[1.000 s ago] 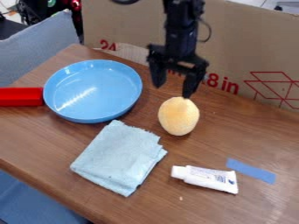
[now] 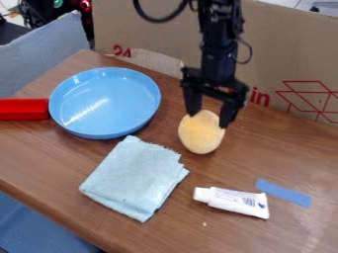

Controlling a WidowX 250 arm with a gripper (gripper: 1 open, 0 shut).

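The black gripper [image 2: 211, 110] is open, its fingers reaching down over the top of a pale yellow rounded object [image 2: 201, 136] on the wooden table. One finger is on each side of that object's upper part; whether they touch it is not clear. A blue plate [image 2: 103, 99] lies to the left. A folded light-blue cloth [image 2: 133, 178] is at the front left, and a white tube [image 2: 231, 201] lies at the front right.
A red object [image 2: 22, 112] sits at the left edge beside the plate. A blue strip [image 2: 283, 193] lies right of the tube. A cardboard panel [image 2: 294, 69] stands behind the table, whose right part [image 2: 297, 158] is mostly clear.
The gripper has come down and a little to the right, from above and behind the yellow object to its top. The objects on the table have not visibly moved.
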